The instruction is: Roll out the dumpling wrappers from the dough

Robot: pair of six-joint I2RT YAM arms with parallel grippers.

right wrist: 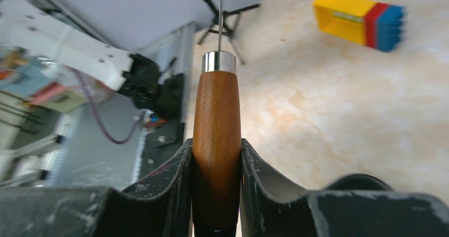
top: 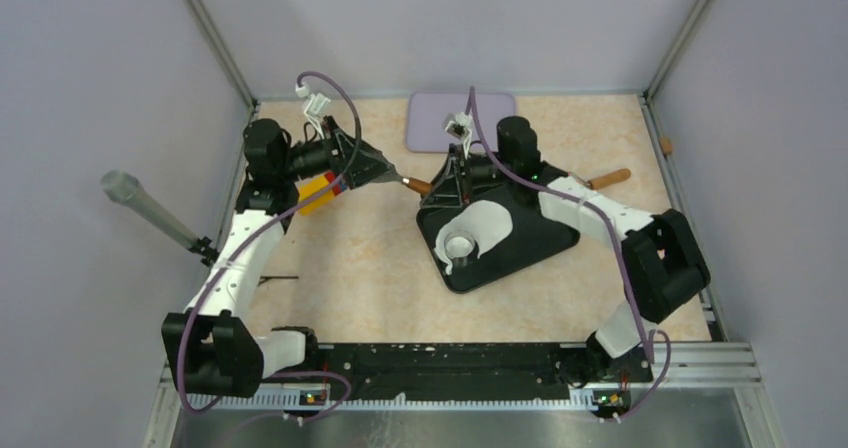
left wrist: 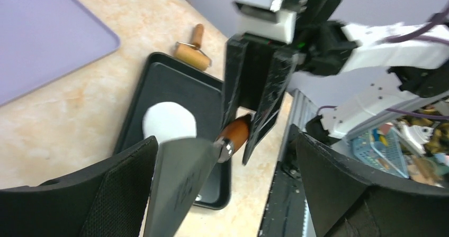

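A metal scraper blade [left wrist: 177, 179] with a wooden handle [right wrist: 216, 142] reaches between my grippers. My right gripper [top: 440, 193] is shut on the handle, which points toward my left gripper [top: 365, 163]. The left gripper is open, with the blade between or just in front of its fingers; contact is unclear. White dough [top: 495, 223] lies on a black tray [top: 520, 263] beneath the right arm, beside a metal ring [top: 459, 243]. A rolling pin with a wooden handle [left wrist: 191, 57] lies beyond the tray.
A lilac board [top: 460, 118] lies at the back. A yellow, red and blue box [right wrist: 344, 17] sits at the table's left under the left arm. The front-left table surface has a black tripod stand on it.
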